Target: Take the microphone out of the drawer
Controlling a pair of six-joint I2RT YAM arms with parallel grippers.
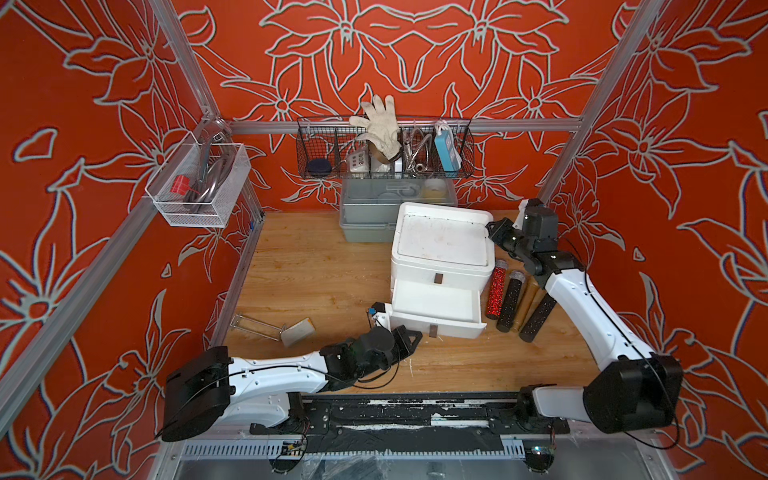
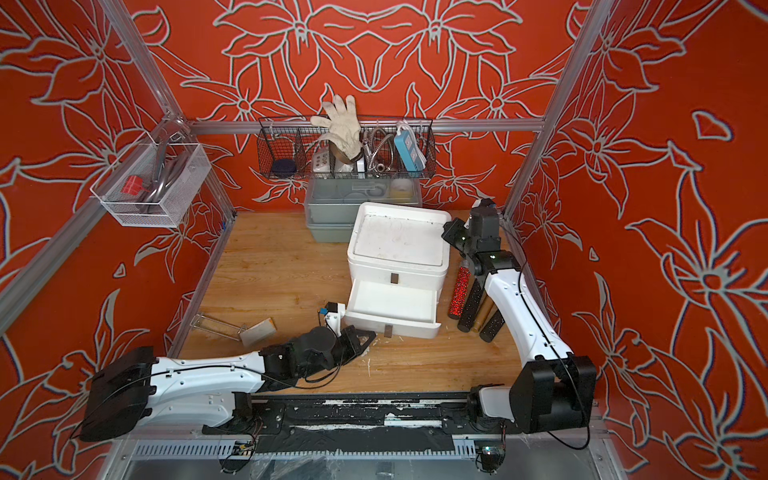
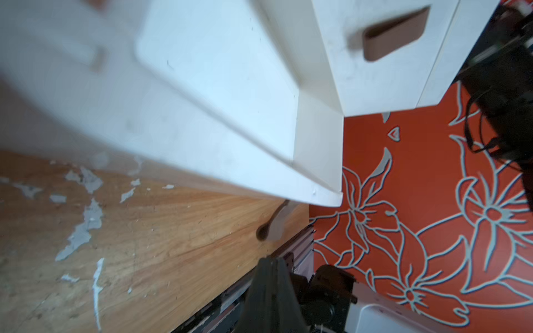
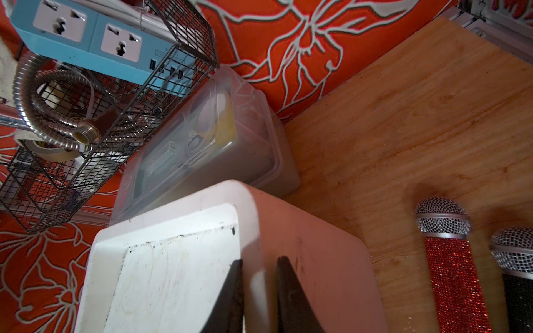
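Note:
The white drawer unit [image 1: 440,236] has its lower drawer [image 1: 436,304] pulled out; the part in view looks empty. My left gripper [image 1: 412,340] is shut at the drawer's front left, with nothing visible between its fingers. My right gripper [image 1: 496,232] is at the top right rim; in the right wrist view its fingers [image 4: 294,299] are apart around that rim. Microphones lie on the wood right of the unit, among them a red sparkly one [image 4: 455,277] and a black one [image 4: 516,294].
A grey lidded box [image 1: 360,224] stands behind the unit, below a wire basket [image 1: 312,144] of odds and ends. A metal-handled tool [image 1: 296,329] lies at the left. The wood is clear around it and along the front edge.

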